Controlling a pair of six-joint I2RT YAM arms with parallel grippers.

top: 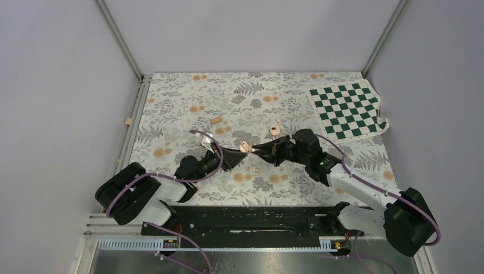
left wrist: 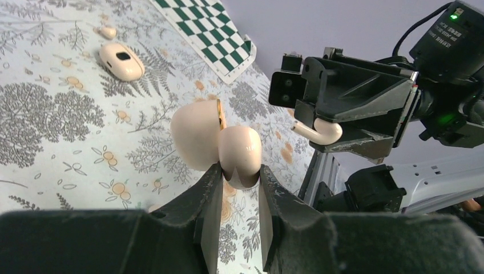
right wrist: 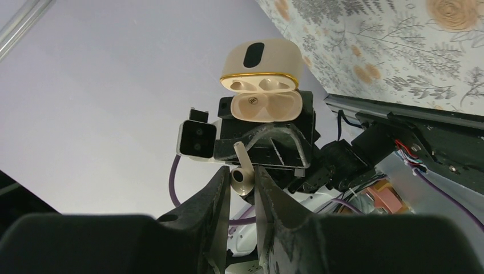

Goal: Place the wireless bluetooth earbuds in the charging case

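My left gripper is shut on the open cream charging case, gold-rimmed; in the right wrist view its two empty-looking wells (right wrist: 274, 84) and lid with logo show. Facing it, my right gripper is shut on a white earbud (right wrist: 242, 174), stem pointing up, a short way from the wells. In the top view both grippers meet near the middle of the table, the case (top: 245, 146) between them.
A cream object (top: 274, 130) with a dark window lies behind on the floral table (top: 182, 103), with a small cream piece near it. A checkered board (top: 345, 108) is at back right; a tan block (top: 216, 120) lies left of centre.
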